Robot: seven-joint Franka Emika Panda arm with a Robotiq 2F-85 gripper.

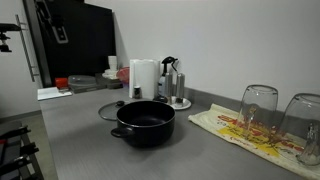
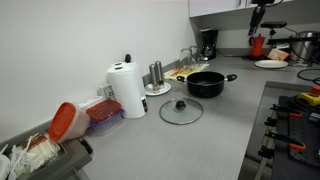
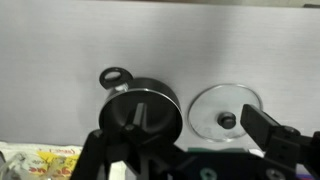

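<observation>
A black two-handled pot (image 1: 146,122) stands uncovered on the grey counter and looks empty. Its glass lid (image 2: 181,111), with a dark knob, lies flat on the counter beside it. From above, the wrist view has the pot (image 3: 139,108) left of centre and the lid (image 3: 224,112) to the right, apart from each other. My gripper (image 1: 60,35) hangs high at the upper left of exterior view 1, well away from both. In the wrist view the dark fingers stand wide apart, so the gripper is open, with nothing held between them.
Two upturned glasses (image 1: 258,109) rest on a patterned towel (image 1: 240,133). A paper towel roll (image 2: 126,92) and metal canisters stand along the wall, near plastic containers (image 2: 103,116). The counter's front stretch is bare.
</observation>
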